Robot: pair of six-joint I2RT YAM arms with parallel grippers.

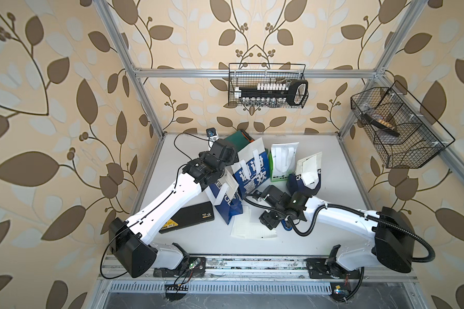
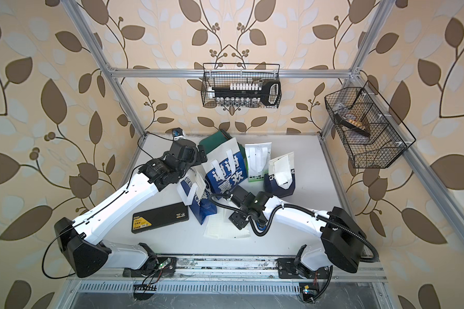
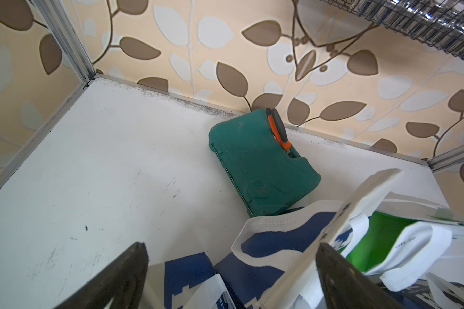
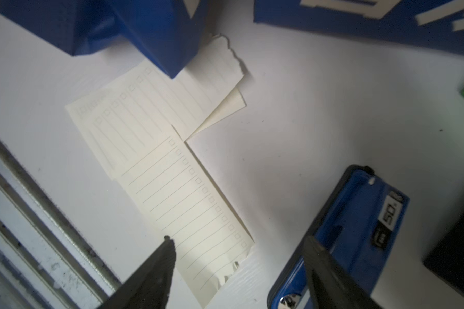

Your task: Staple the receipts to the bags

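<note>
Receipts (image 1: 252, 229) lie on the white table, one overlapping another, at the front middle; lined ones (image 4: 185, 195) fill the middle of the right wrist view. My right gripper hangs over them, part open, with the blue stapler (image 4: 376, 237) beside its right finger, on the table. Paper bags stand behind: blue ones (image 1: 250, 175), a green-white one (image 1: 283, 159), a navy one (image 1: 306, 180) with pale paper at its top. My left gripper is open above the bags at the left, nothing clearly held.
A green case (image 3: 263, 164) lies at the back. A long black box (image 1: 188, 216) is at the front left. Wire baskets (image 1: 268, 85) hang on the frame at back and right. The table's back left is clear.
</note>
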